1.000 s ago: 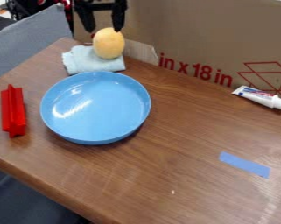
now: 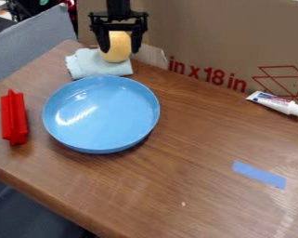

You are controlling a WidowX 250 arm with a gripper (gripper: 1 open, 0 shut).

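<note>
At the back left, my black gripper [image 2: 119, 37] is in front of a round yellow object [image 2: 118, 50]. The yellow object sits at a folded pale cloth [image 2: 92, 65]. In front of them is a blue plate [image 2: 101, 114], empty. A red object [image 2: 14, 118] lies to the plate's left.
A white toothpaste tube [image 2: 277, 102] lies at the back right, and a strip of blue tape [image 2: 259, 175] on the wooden table [image 2: 200, 195]. A cardboard box [image 2: 219, 42] walls the back; the table's right part is largely clear.
My gripper has come forward, its fingers now in front of the yellow object. The plate, cloth and other objects look unmoved.
</note>
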